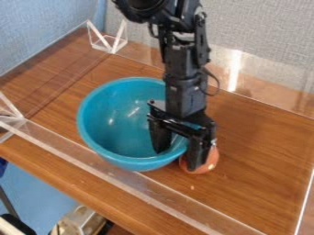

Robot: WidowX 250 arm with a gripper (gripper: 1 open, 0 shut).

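A large teal bowl [113, 119] sits on the wooden table [252, 184]. My black gripper [182, 138] is open and hangs low over the bowl's right rim, its fingers reaching down on the rim side and beside a round reddish-orange object [200, 164]. That object lies just right of the bowl and is partly hidden by the gripper; whether the fingers touch it or the rim is unclear.
Two clear triangular brackets stand at the back left and left edge. A clear low panel runs along the back. The table's right side is free. The front left edge drops to a blue-grey area.
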